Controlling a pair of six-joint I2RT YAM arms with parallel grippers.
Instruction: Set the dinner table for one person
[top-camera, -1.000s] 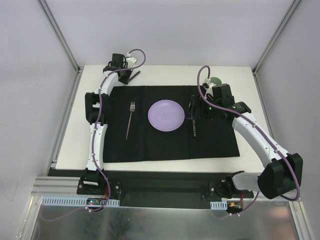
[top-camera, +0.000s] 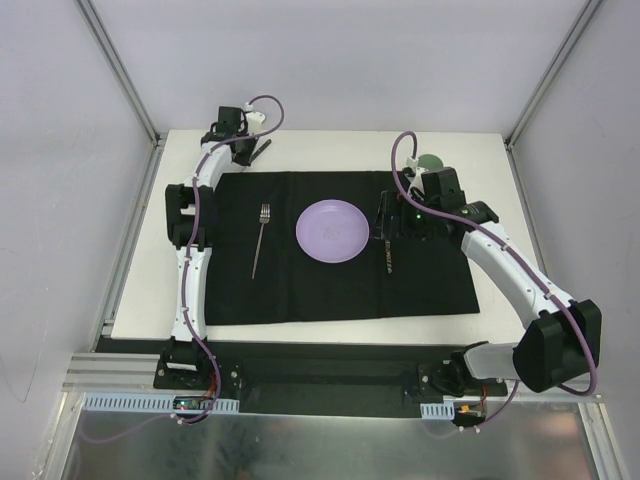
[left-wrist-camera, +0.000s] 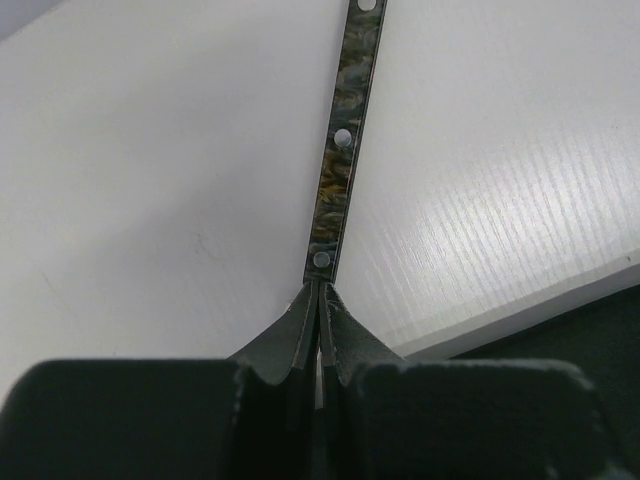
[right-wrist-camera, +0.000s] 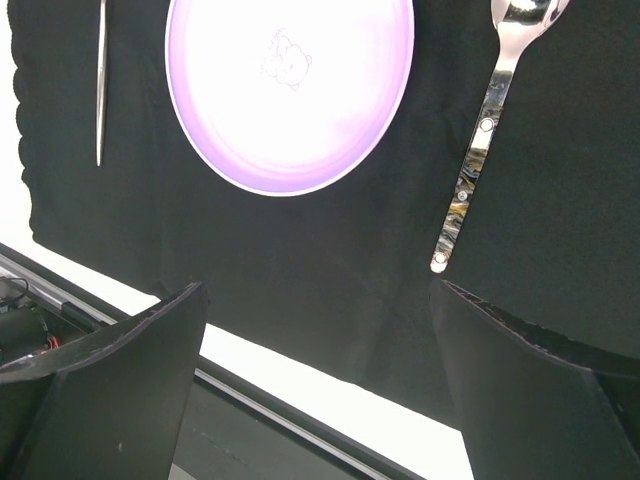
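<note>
A purple plate (top-camera: 332, 231) lies on the black mat (top-camera: 290, 295), with a fork (top-camera: 262, 235) left of it and a spoon (right-wrist-camera: 470, 165), its handle patterned, right of it. On the white surface at the back left lies a dark riveted utensil handle (left-wrist-camera: 335, 180). My left gripper is shut at the near end of that handle; whether any of it sits between the fingertips I cannot tell. My right gripper stands open over the mat beside the spoon, nothing between its fingers.
A green object (top-camera: 430, 160) sits at the back right, partly behind the right arm. The white table's margin (top-camera: 140, 300) around the mat is mostly clear, as is the middle of the back edge.
My left arm has shifted slightly to the left at the back of the table since a second ago. The right arm is almost still.
</note>
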